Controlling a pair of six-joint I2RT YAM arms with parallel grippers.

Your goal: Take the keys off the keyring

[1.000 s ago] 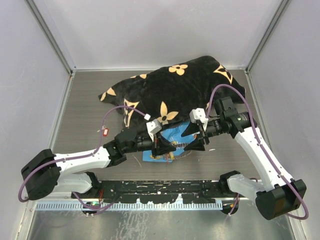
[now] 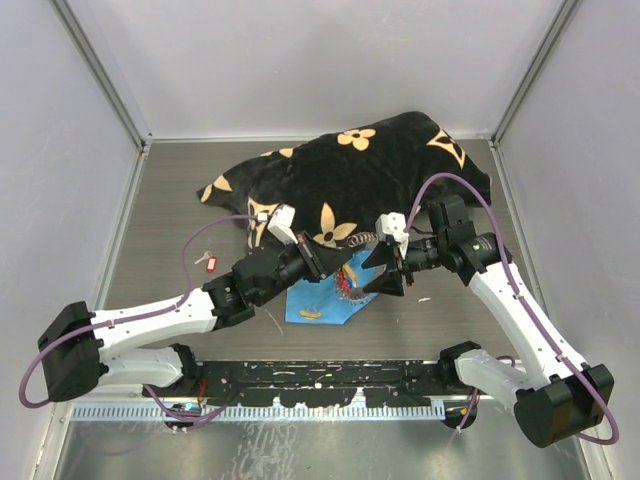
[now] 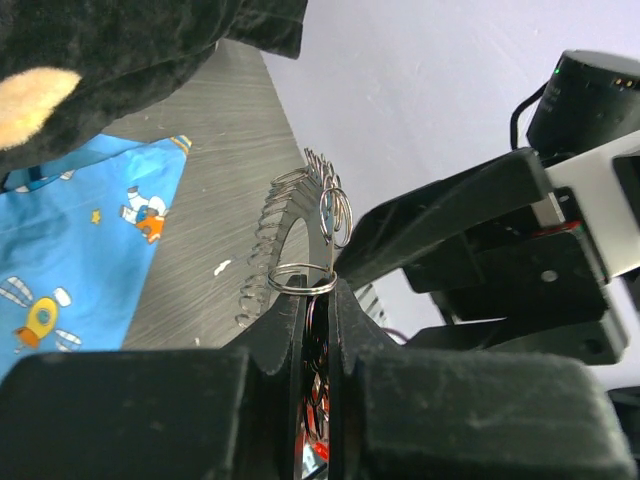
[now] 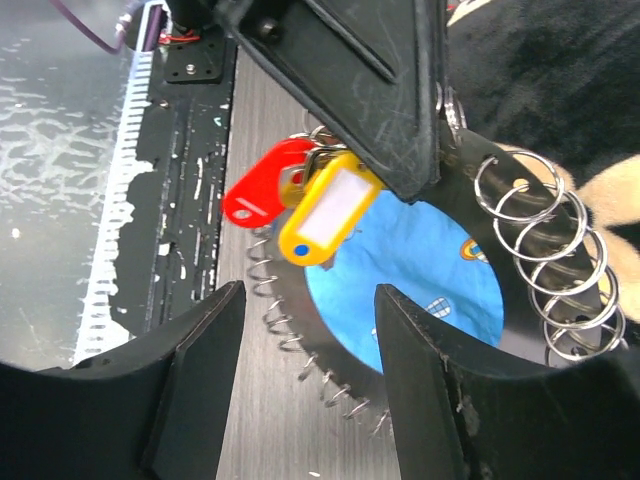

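Note:
The metal keyring [image 2: 362, 242], a dark curved band lined with wire rings, is held upright in my left gripper [image 2: 335, 262], which is shut on it; its rings stand above the fingertips in the left wrist view [image 3: 318, 300]. A red tag [image 4: 262, 185] and a yellow tag [image 4: 325, 210] with keys hang from it below the left gripper's black body. My right gripper [image 2: 378, 268] is close beside the keyring, fingers apart, with nothing between them; in the right wrist view [image 4: 305, 330] the band lies just beyond its fingertips.
A blue patterned cloth [image 3: 70, 240] lies beneath, and a dark flowered cushion [image 2: 340, 170] fills the back of the table. A small red tag [image 2: 211, 263] lies on the left. Bare wooden table shows on either side.
My left gripper has turned and tilted with the keyring, so the band and dangling tags now stand differently. The right gripper has shifted slightly beside it.

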